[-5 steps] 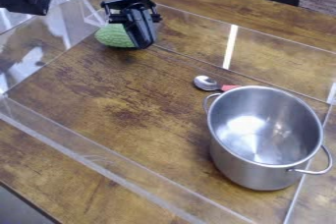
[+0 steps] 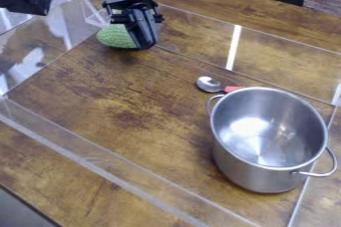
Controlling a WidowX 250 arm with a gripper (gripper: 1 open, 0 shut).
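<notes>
My gripper (image 2: 144, 38) is at the upper left, pointing down just above and against a green, textured object (image 2: 115, 37), perhaps a cloth or sponge, that it partly hides. The gripper looks shut; whether anything is between its fingers cannot be made out.
A large steel pot (image 2: 266, 142) stands at the right front. A spoon with a red handle (image 2: 210, 84) lies just behind it. The wooden table (image 2: 107, 121) is clear in the middle and left front, with clear strips crossing it.
</notes>
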